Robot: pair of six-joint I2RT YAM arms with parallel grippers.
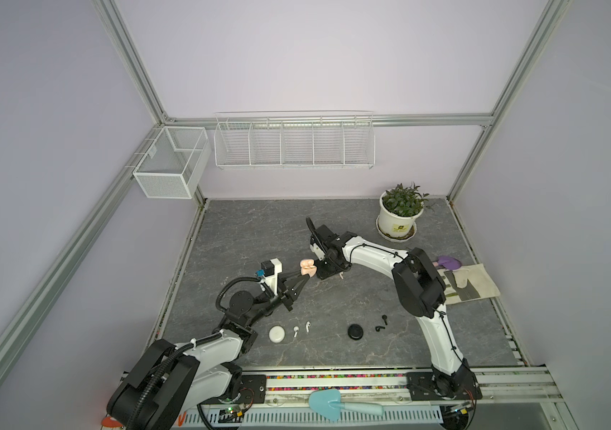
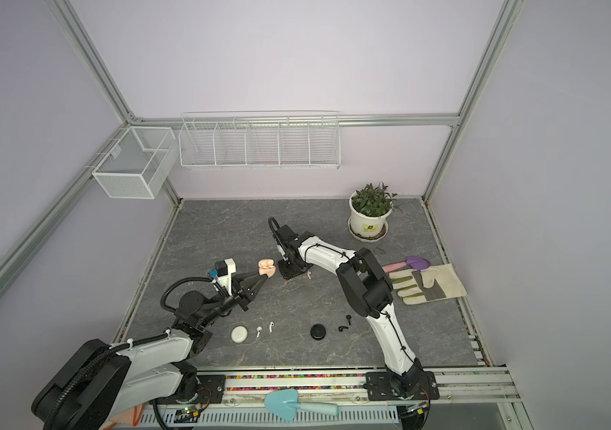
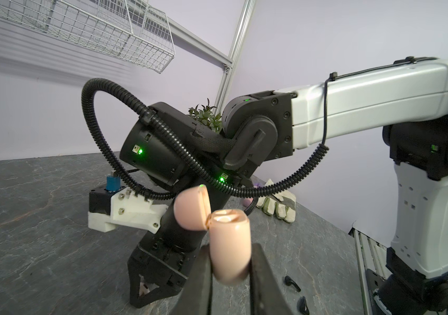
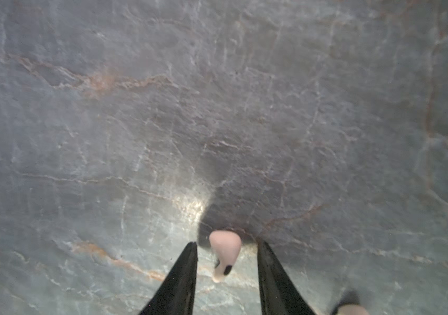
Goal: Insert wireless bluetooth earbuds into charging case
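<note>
My left gripper is shut on a pink charging case (image 3: 229, 246), held upright with its lid flipped open, over the middle-left of the table. Right behind it, my right gripper points down, part open, its fingers either side of a pink earbud (image 4: 226, 244) lying on the table; nothing shows clamped. A second pink object (image 4: 352, 309), likely the other earbud, shows at the lower edge. A white round case (image 1: 277, 334) with two white earbuds (image 1: 296, 331) and a black case (image 1: 355, 331) with two black earbuds (image 1: 380, 328) lie at the front.
A potted plant (image 1: 400, 223) stands at the back right. A glove (image 2: 434, 286) and purple trowel (image 2: 417, 261) lie at the right. Wire baskets (image 1: 294, 143) hang on the walls above. The back left of the table is clear.
</note>
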